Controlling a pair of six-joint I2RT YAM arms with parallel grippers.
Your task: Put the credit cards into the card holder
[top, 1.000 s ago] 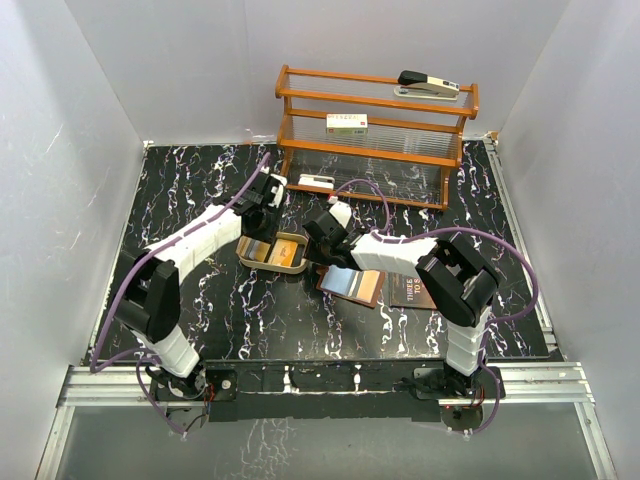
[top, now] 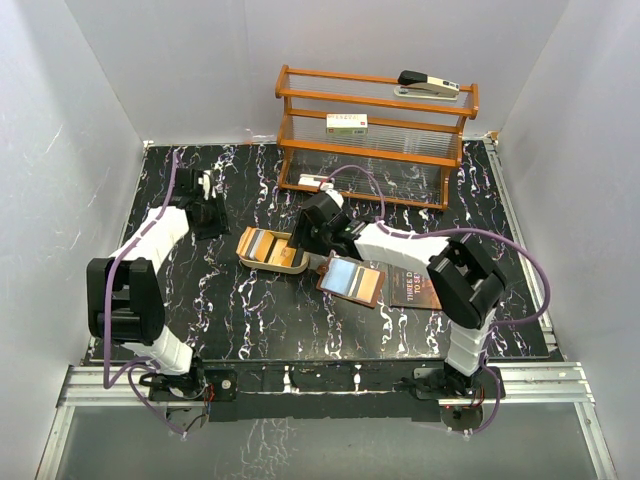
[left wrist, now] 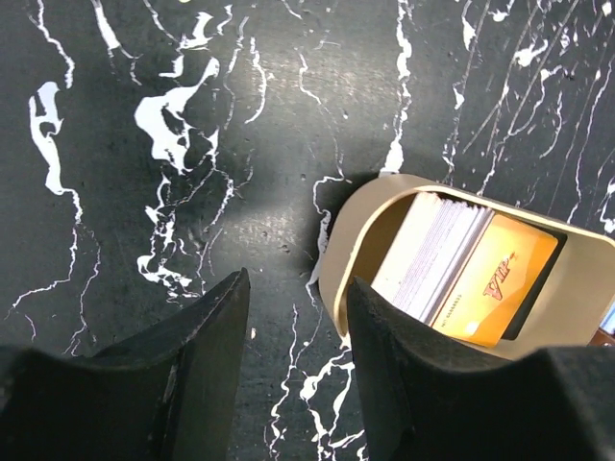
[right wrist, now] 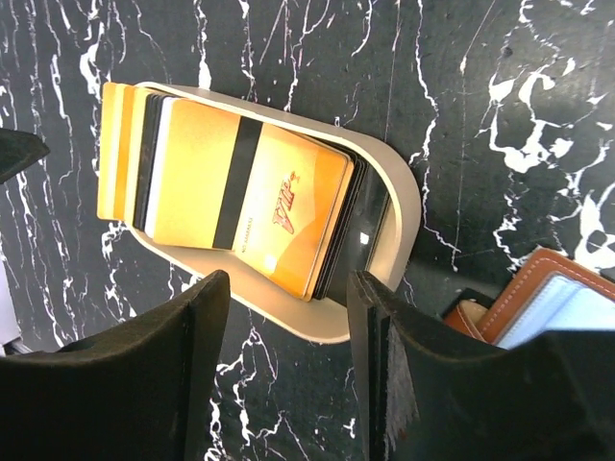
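Note:
A cream oval tray (top: 272, 268) holds a leaning row of orange and white cards (right wrist: 207, 178). The same tray shows at the right of the left wrist view, with an orange card (left wrist: 500, 279) and pale card edges in it. At the tray's left, apart from it, is my left gripper (top: 211, 230), its fingers parted with nothing between them. Over the tray's right end hangs my right gripper, open and empty. A brown card holder (top: 352, 281) lies open to the right of the tray, bearing blue and tan cards; only its corner enters the right wrist view.
A wooden rack (top: 370, 140) stands at the back, with a small box (top: 347, 124) and a stapler (top: 428, 84) on it. A dark book (top: 413, 288) lies right of the holder. The front table is clear.
My left arm has swung leftward, from over the tray to beside it, uncovering the cards there. The right gripper has shifted only slightly.

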